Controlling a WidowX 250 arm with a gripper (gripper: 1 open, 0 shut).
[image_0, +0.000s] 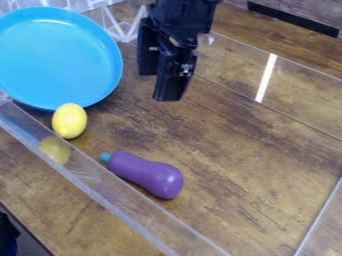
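Note:
My black gripper (166, 78) hangs at the top centre, above the wooden floor and right of a blue plate (54, 55), its fingers open with nothing seen between them. A yellow lemon-like object (70, 121) lies below the plate. Lower in the middle, a purple eggplant (147, 176) with a blue-green tip lies on its side.
A clear plastic wall (134, 219) runs diagonally along the lower left, close to the eggplant. The wooden surface (254, 150) on the right is bare, with a pale strip across it at the upper right.

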